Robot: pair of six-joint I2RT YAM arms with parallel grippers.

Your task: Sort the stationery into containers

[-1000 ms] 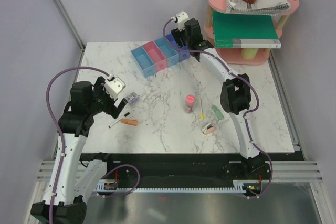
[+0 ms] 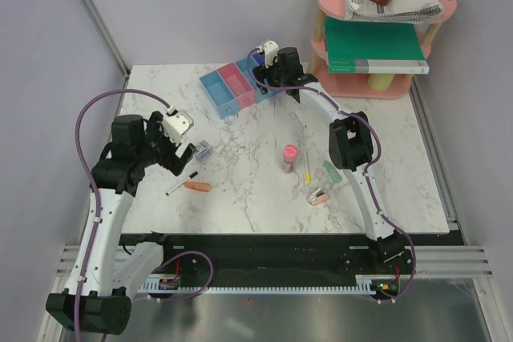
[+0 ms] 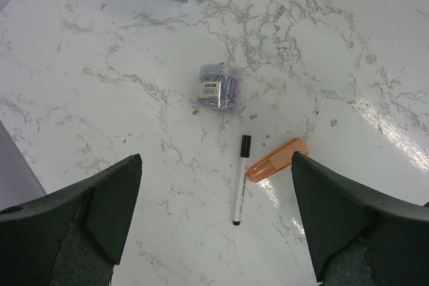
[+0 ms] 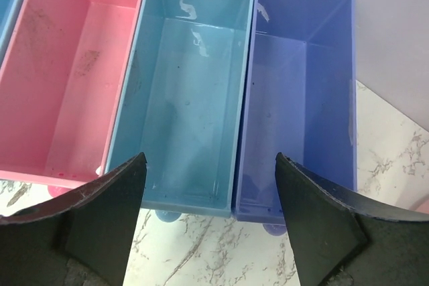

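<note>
My left gripper [image 2: 183, 158] stands open above the left table; below it in the left wrist view lie a white marker [image 3: 240, 189], an orange case [image 3: 277, 159] and a tub of paper clips [image 3: 218, 88]. My right gripper is part open over the compartments: pink [image 4: 87, 85], light blue [image 4: 188, 98], dark blue [image 4: 275, 112], with nothing seen between its fingers. A pink-lidded container [image 2: 290, 152], a yellow pencil [image 2: 308, 167], a green item [image 2: 332, 172] and small items [image 2: 319, 196] lie mid-right.
A pink three-tier shelf [image 2: 361, 84] with a green board, newspaper and brown cube stands back right. The table [image 2: 248, 206] is largely clear at the centre and front.
My right arm has moved slightly down and left over the bins since a second ago. My left arm has shifted slightly toward the right.
</note>
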